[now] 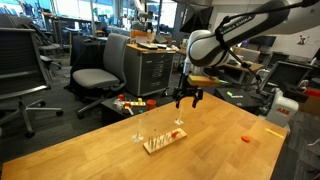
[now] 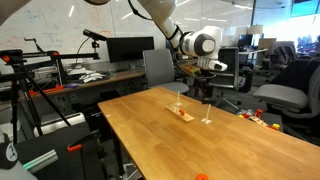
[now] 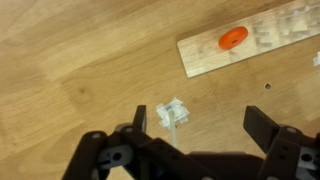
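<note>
My gripper is open, with nothing gripped. In exterior view 1 the gripper [image 1: 188,101] hangs above the table, just beyond the wooden rack [image 1: 164,141]. An orange-red piece [image 3: 233,38] lies on one end of the pale wooden rack [image 3: 215,55] in the wrist view, apart from the fingers. Below the fingers, a thin white peg [image 3: 172,126] stands on a white base [image 3: 173,112], appearing in the gap between the fingers. A second white stand [image 1: 139,136] is left of the rack. Exterior view 2 also shows the rack [image 2: 180,114].
Another red piece [image 1: 245,138] lies alone on the right of the table. Several coloured items sit on a low dark stand beyond the table's far edge. An office chair [image 1: 98,75] stands behind. The front left of the table is bare.
</note>
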